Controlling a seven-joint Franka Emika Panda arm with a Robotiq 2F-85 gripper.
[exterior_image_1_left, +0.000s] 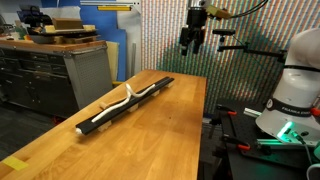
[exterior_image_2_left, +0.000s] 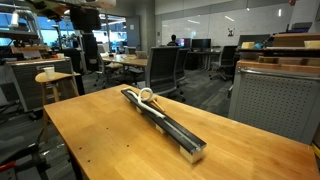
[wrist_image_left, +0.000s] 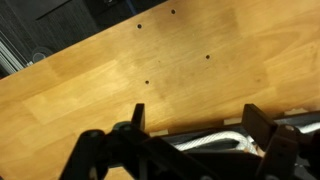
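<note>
A long black bar lies along the wooden table, with a white cord running over it. In the second exterior view the same black bar rests on light blocks, and a straight tan stick sits by the looped white cord. My gripper hangs high above the table's far right side, well clear of everything. From the wrist, the gripper stands open with its dark fingers wide apart over bare wood. The white cord and black bar show behind the fingers, partly hidden.
The wooden table has broad free room in front of the bar. A yellow tape mark is at the near left. Behind the table stands a grey cabinet; a stool is beyond the table's left side.
</note>
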